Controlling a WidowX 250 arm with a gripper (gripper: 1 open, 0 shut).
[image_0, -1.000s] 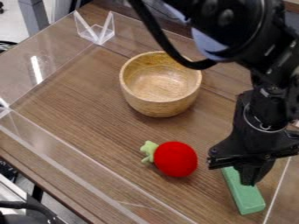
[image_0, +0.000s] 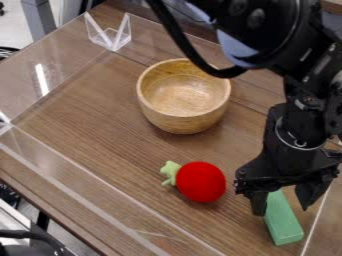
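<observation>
My black gripper (image_0: 282, 195) hangs at the right of the camera view, open, its fingers low over the far end of a green block (image_0: 282, 222) lying on the wooden table. Whether the fingers touch the block is hard to tell. A red tomato-like object (image_0: 201, 182) with a pale green top lies left of the gripper.
A tan wooden bowl (image_0: 179, 118) sits at upper middle. A clear plastic piece (image_0: 110, 32) stands at the back left. The left of the table (image_0: 74, 140) is bare, with its edge along the left.
The gripper has shifted slightly and its fingers now sit differently over the green block's far end, with more of the fingers showing. The other objects stay in place.
</observation>
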